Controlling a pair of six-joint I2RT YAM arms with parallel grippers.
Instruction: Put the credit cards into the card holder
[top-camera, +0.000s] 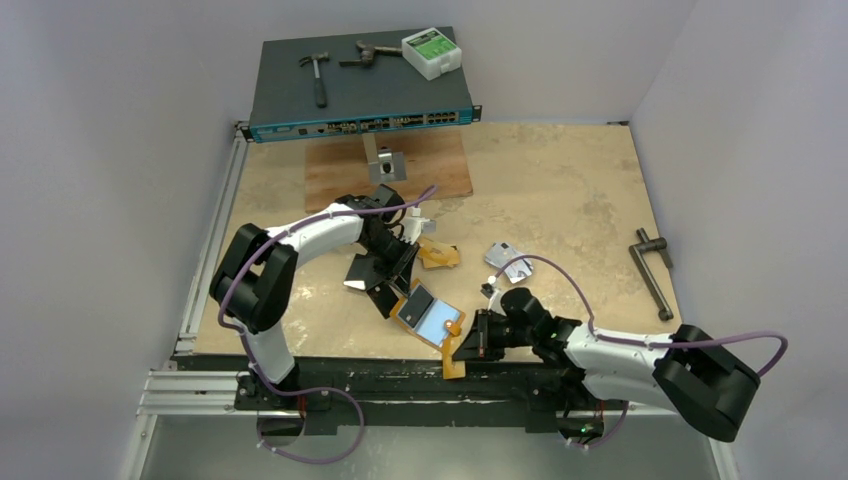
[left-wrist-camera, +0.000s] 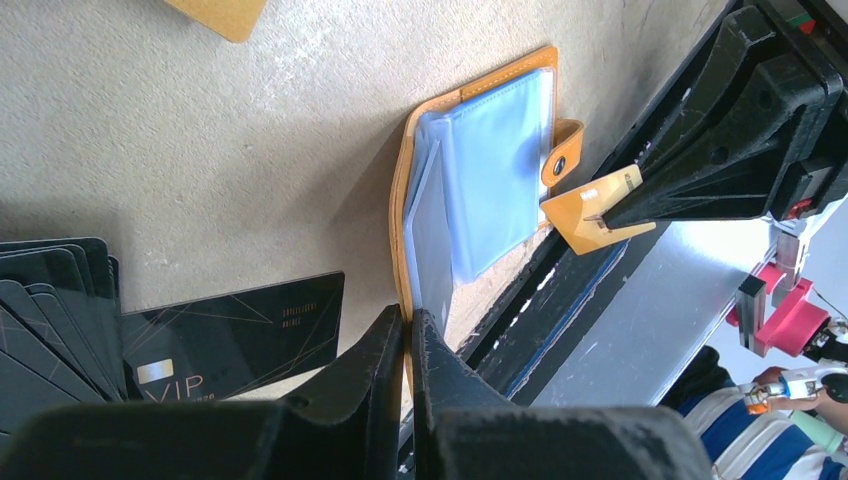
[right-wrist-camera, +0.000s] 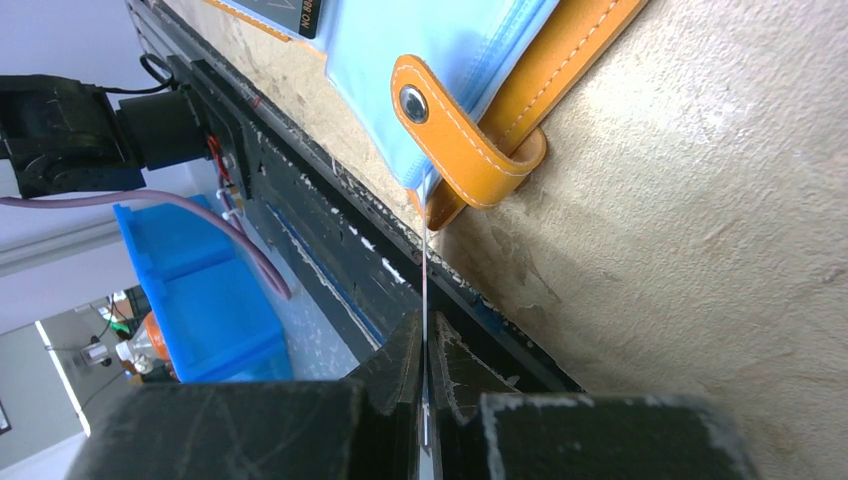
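Observation:
The tan card holder (top-camera: 432, 315) lies spread out near the table's front edge, its light blue sleeves (left-wrist-camera: 495, 175) showing. My left gripper is shut on the holder's edge, lifting that side a little. A gold card (left-wrist-camera: 590, 214) is pinched in my right gripper (top-camera: 462, 352), just beyond the holder's snap strap (right-wrist-camera: 455, 130). The right wrist view shows this card edge-on as a thin line; its far end comes up to the sleeve's corner, and whether it has entered a pocket cannot be told. A black card (top-camera: 416, 307) shows in the holder.
Black cards (left-wrist-camera: 240, 335) lie beside the holder under my left arm. Gold cards (top-camera: 438, 252) and silver cards (top-camera: 508, 260) rest farther back. The dark table edge (right-wrist-camera: 330, 215) runs close below the right gripper. Table at the back right is clear.

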